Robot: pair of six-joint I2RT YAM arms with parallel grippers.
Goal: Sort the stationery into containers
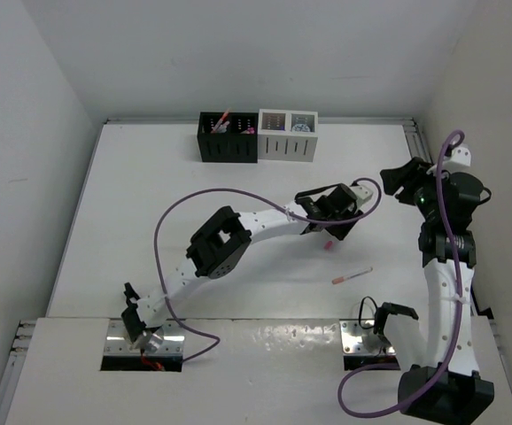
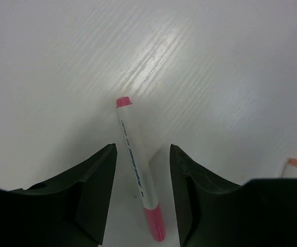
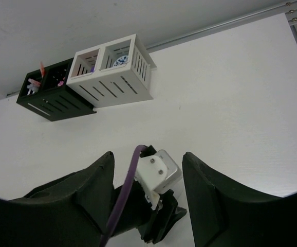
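My left gripper (image 1: 340, 215) is low over a pink-capped white pen (image 2: 133, 152); in the left wrist view its fingers stand apart on either side of the pen. An orange-capped pen (image 1: 352, 275) lies nearer the front, its end also showing at right in the left wrist view. My right gripper (image 1: 395, 184) stands open over the right side of the table, with the left arm's wrist below it in the right wrist view. The black container (image 1: 226, 150) at the back holds pens and small items; the white container (image 1: 285, 148) beside it holds items in two compartments.
The table (image 1: 123, 204) is clear on the left and between the containers and the left arm. Walls bound it at the back and sides. Purple cables loop over both arms.
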